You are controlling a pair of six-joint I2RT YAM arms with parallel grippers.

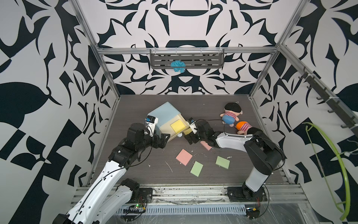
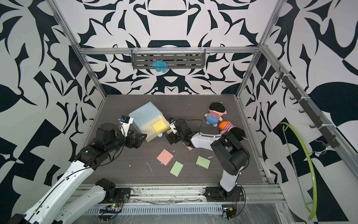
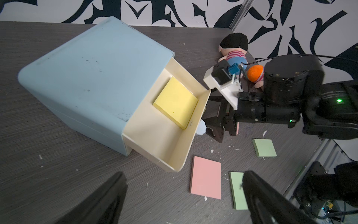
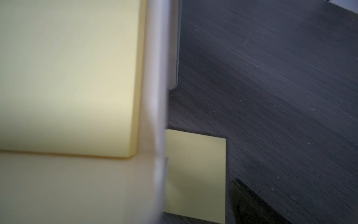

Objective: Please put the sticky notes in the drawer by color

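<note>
The pale blue drawer box (image 3: pixel 97 74) has its cream drawer (image 3: pixel 156 138) pulled out, holding a yellow pad (image 3: pixel 175 100). A second yellow pad (image 4: pixel 195 175) lies on the table just outside the drawer's front. My right gripper (image 1: pixel 189 135) is open and low over that pad, by the drawer front. My left gripper (image 1: pixel 160 140) is open with nothing in it, above the drawer's left side. Pink pads (image 1: pixel 183 157) (image 1: pixel 207 146) and green pads (image 1: pixel 196 168) (image 1: pixel 222 162) lie on the table, one pink pad partly hidden by the right arm.
Two plush dolls (image 1: pixel 229 115) (image 1: pixel 243 127) lie at the back right. A blue puff (image 1: pixel 177 66) hangs on the wall rack. The front left of the table (image 1: pixel 111 156) is mostly bare.
</note>
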